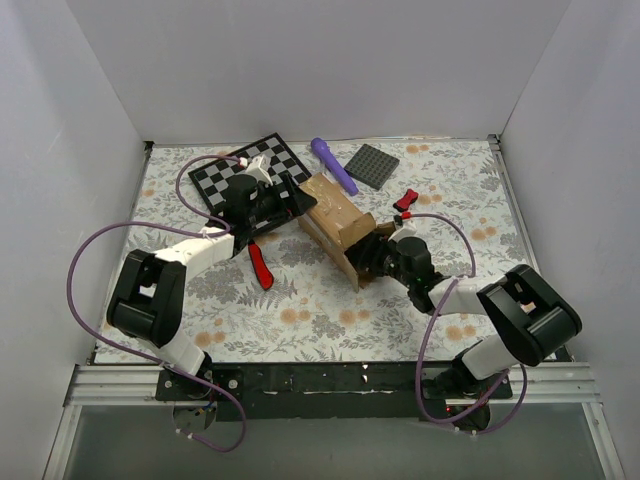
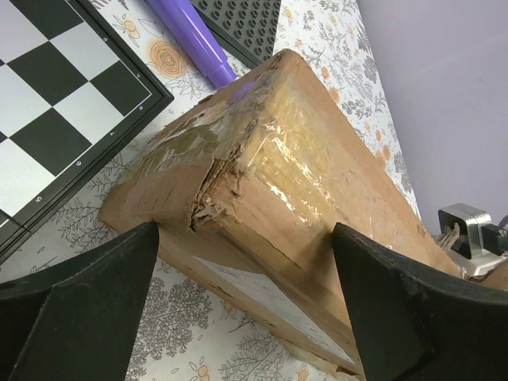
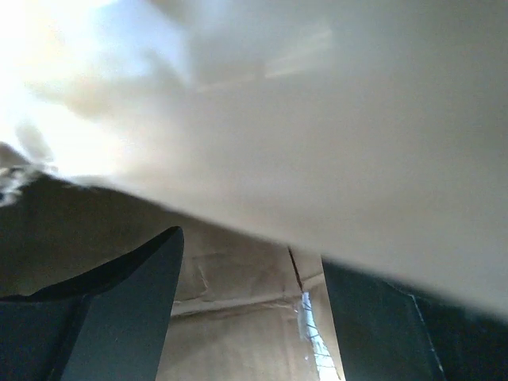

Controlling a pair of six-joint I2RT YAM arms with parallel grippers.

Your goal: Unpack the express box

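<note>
The brown cardboard express box (image 1: 335,212) lies slanted on the table, its near right end standing open with flaps folded out. At the far left corner of the box, my left gripper (image 1: 303,198) has its fingers apart; in the left wrist view the taped, worn corner (image 2: 230,171) shows between and beyond the fingers. My right gripper (image 1: 366,257) is at the opening, its tips hidden there. In the right wrist view its open fingers (image 3: 131,305) face bare cardboard walls (image 3: 238,262), and a blurred pale surface covers the upper part. No contents can be made out.
Behind the box are a purple stick (image 1: 333,165) and a dark studded plate (image 1: 371,166). A checkered board (image 1: 215,184) sits back left, under the left arm. Red-and-black items (image 1: 260,266) (image 1: 406,200) lie on either side. The front middle is clear.
</note>
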